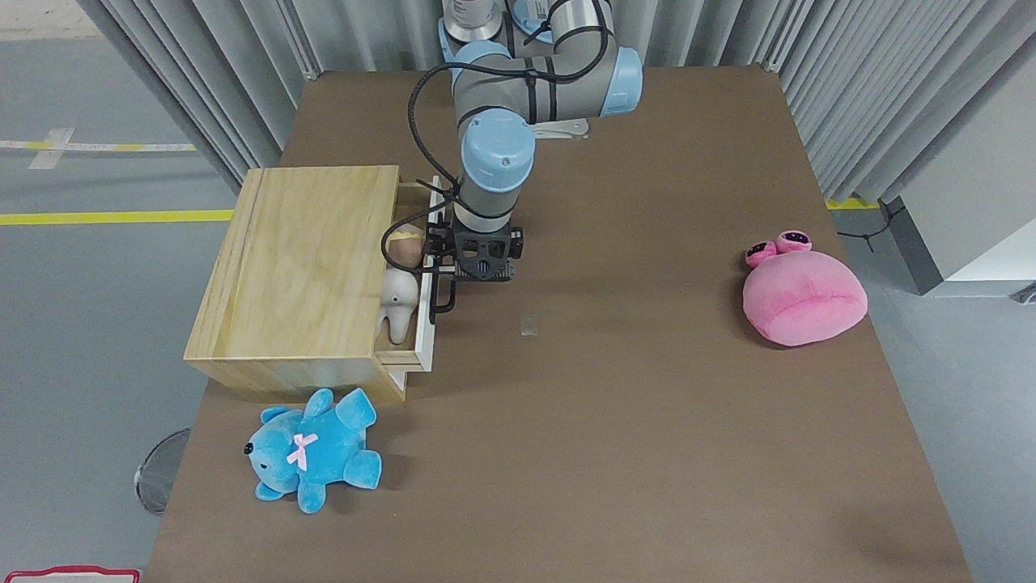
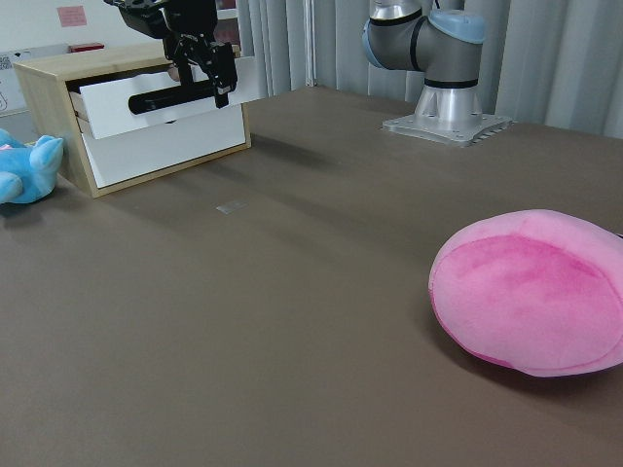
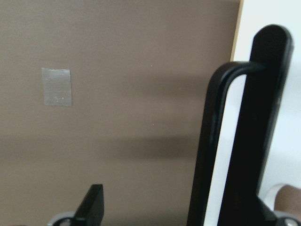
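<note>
A light wooden cabinet (image 1: 282,262) on the table has its upper white drawer (image 2: 121,109) partly out, holding a white tooth-shaped toy (image 1: 396,301) and a tan round toy (image 1: 405,251), partly hidden. My gripper (image 1: 476,254) is at the drawer's front, by its black handle (image 3: 207,141). In the wrist view one finger (image 3: 91,207) is at the lower left and the black handle fills the right. I cannot tell whether the fingers grip anything.
A blue plush bear (image 1: 320,452) lies near the cabinet, and a pink plush toy (image 1: 804,296) sits at the table's right. The middle and front of the table are largely clear.
</note>
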